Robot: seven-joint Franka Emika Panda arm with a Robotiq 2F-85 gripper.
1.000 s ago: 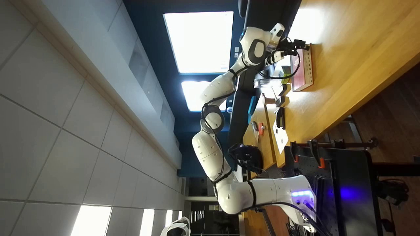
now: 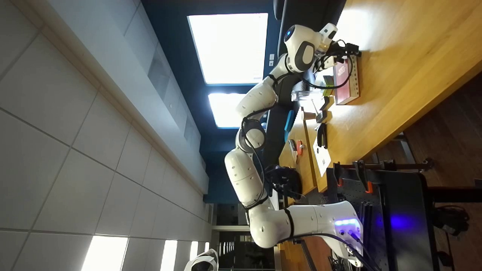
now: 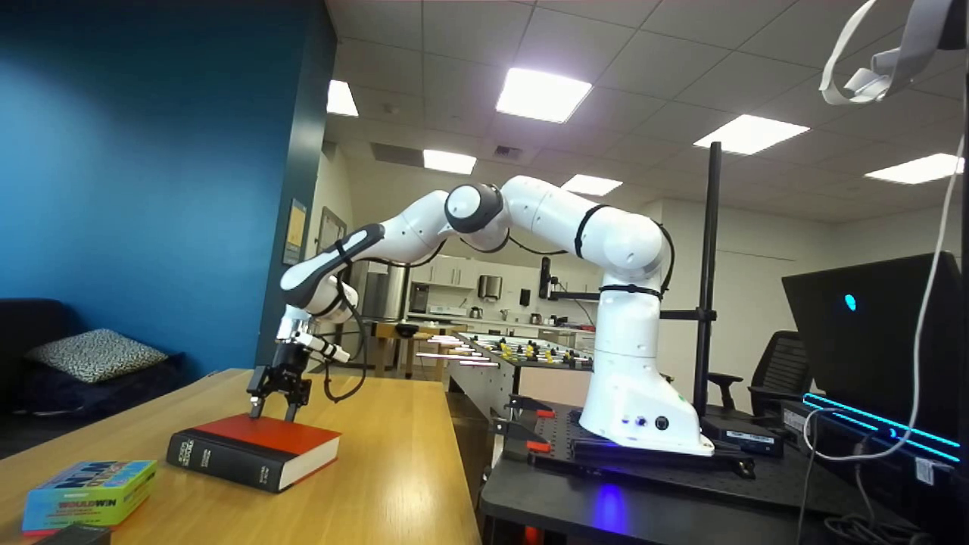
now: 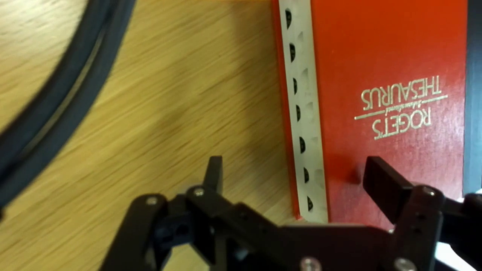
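A thick red book (image 4: pixel 393 54) lettered "Roget's Thesaurus" lies flat on the wooden table, its thumb-notched page edge (image 4: pixel 303 117) facing the gripper's left finger in the wrist view. In exterior view 2 its dark spine (image 3: pixel 227 457) faces the camera. My gripper is open wide with nothing held. One finger (image 4: pixel 214 174) hangs over bare table off the page edge, the other (image 4: pixel 379 180) over the red cover. Seen from exterior view 2, the gripper (image 3: pixel 274 413) is low at the book's far side; whether it touches the book I cannot tell.
A colourful game box (image 3: pixel 91 495) stands near the book's spine side, with a dark object (image 3: pixel 77 534) in front of it. A black cable (image 4: pixel 67 99) loops beside the gripper. Bare table (image 3: pixel 400 436) lies to the book's right in exterior view 2.
In exterior view 1 the arm has reached farther out and the gripper has shifted toward the table, along the book's end. The book has not visibly moved.
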